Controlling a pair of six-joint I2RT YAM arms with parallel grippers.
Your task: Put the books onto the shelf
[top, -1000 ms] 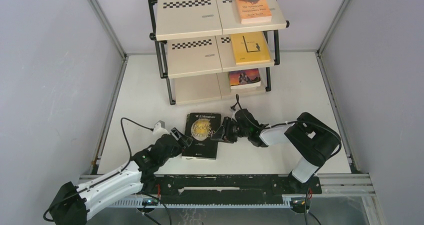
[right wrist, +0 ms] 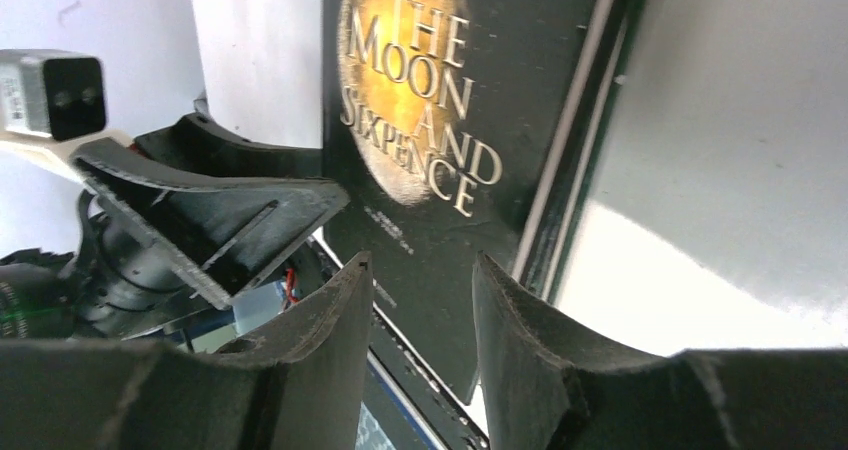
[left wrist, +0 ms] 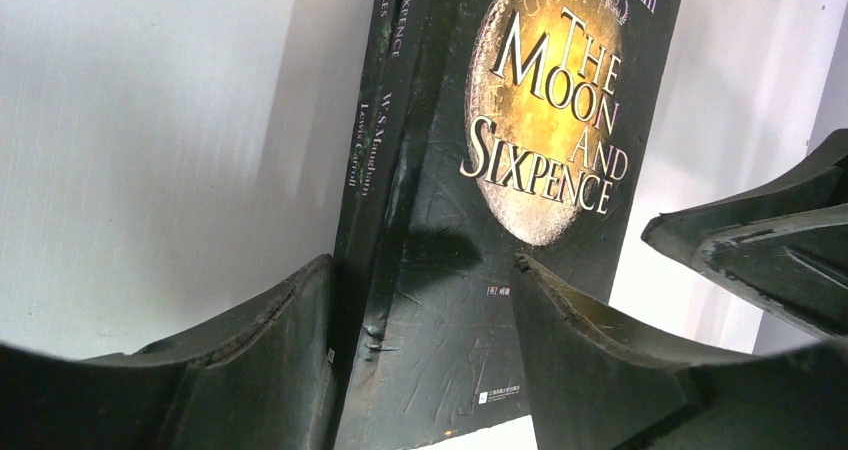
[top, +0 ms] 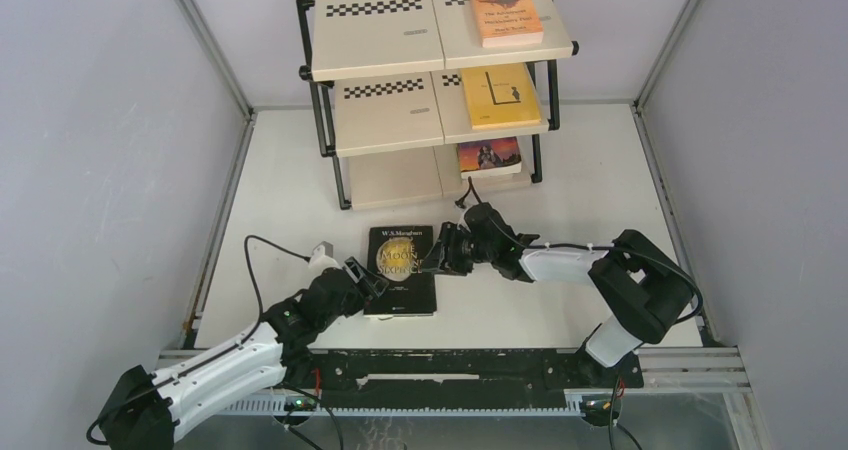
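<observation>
A black book titled "The Moon and Sixpence" [top: 400, 292] lies flat on the white table, stacked on another dark book [left wrist: 365, 110] whose spine shows along its left side. At that left edge my left gripper stands open, its fingertips low over the stack. From the right, my right gripper [top: 434, 266] reaches over the book's right edge; in the right wrist view its fingertips [right wrist: 420, 262] are partly apart above the cover, with nothing held between them.
A three-tier shelf [top: 375, 40] stands behind, holding an orange book [top: 505, 10], a yellow book [top: 500, 95] and a red-covered book [top: 489, 157] on its right half; its left half is empty. Bare table surrounds the stack.
The right arm has shifted slightly up in the top view, and the book stack has straightened a little. The left arm is nearly still.
</observation>
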